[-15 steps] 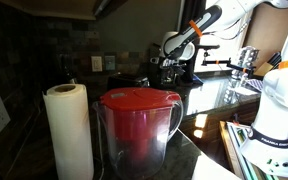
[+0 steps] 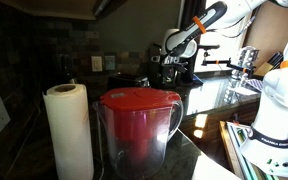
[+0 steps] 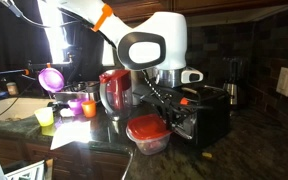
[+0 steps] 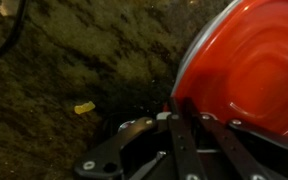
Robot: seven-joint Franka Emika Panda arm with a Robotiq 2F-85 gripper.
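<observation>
A clear container with a red lid point(image 3: 148, 127) stands on the dark counter. In the wrist view its red lid point(image 4: 249, 70) fills the right side, with a pale rim along its left edge. My black gripper is at that rim and looks shut on it; the fingers themselves hide the exact contact. From the second exterior view the gripper point(image 3: 176, 126) is low over the counter, right beside the container. In the first exterior view the gripper point(image 2: 168, 64) is small and far off, and the container cannot be made out there.
A black toaster-like appliance point(image 3: 212, 115) stands close behind the gripper. A large red-lidded pitcher point(image 3: 114, 92), orange cup point(image 3: 90, 108) and yellow cup point(image 3: 44, 116) are to the left. A paper towel roll point(image 2: 70, 132) stands near the first exterior camera. Counter at the right point(image 3: 254, 150) is clear.
</observation>
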